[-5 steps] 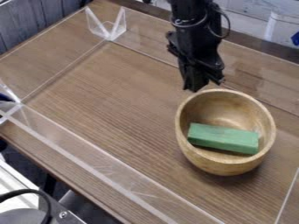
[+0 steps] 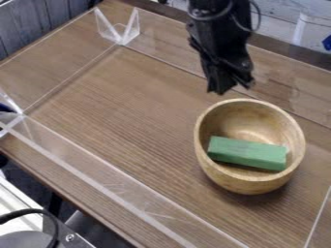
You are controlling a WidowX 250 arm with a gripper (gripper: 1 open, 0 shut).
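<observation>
The dark robot gripper hangs in the upper middle, above and behind a round wooden bowl at the right. Its fingers are small and partly blurred, with nothing visible held; it looks shut. Inside the bowl lies a green rectangular block, toward its front.
The wooden table is clear at the left and middle. Clear plastic pieces stand at the back left and along the left and front edges. A grey object with a black cable sits at the bottom left corner.
The gripper has risen slightly from one second ago. The bowl and green block have not visibly moved.
</observation>
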